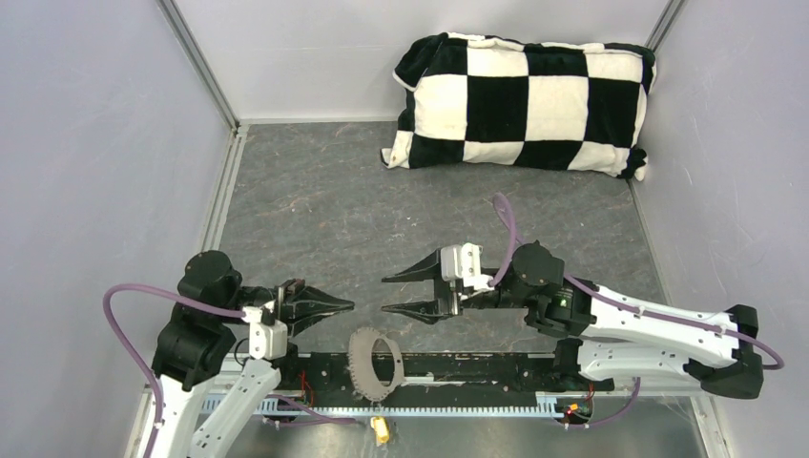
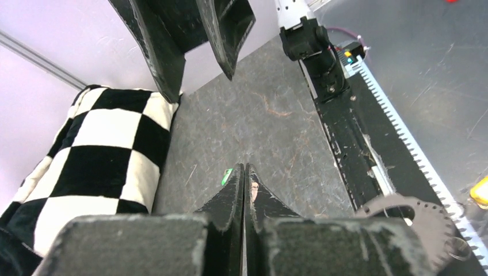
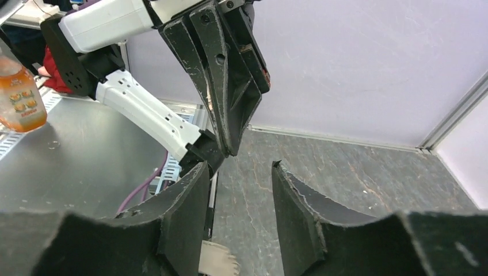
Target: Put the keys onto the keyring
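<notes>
My left gripper (image 1: 352,305) is shut at the lower left in the top view. In the left wrist view its fingertips meet, with nothing plain between them. Facing it from the right, my right gripper (image 1: 383,294) stands open, its gap empty in the right wrist view. Below both, apart from them, is a grey toothed disc (image 1: 361,367) with a hole; whether it is one of the keys I cannot tell. In the left wrist view it shows blurred at the lower right, near a small clear ring (image 2: 458,247) and a yellow piece (image 2: 480,191). No key stands out clearly.
A checkered black-and-white cushion (image 1: 525,103) lies against the back wall. The grey floor (image 1: 315,200) between it and the arms is free. A dark rail with a toothed white strip (image 1: 458,412) runs along the front. An orange bottle-like thing (image 3: 23,100) shows at the right wrist view's left edge.
</notes>
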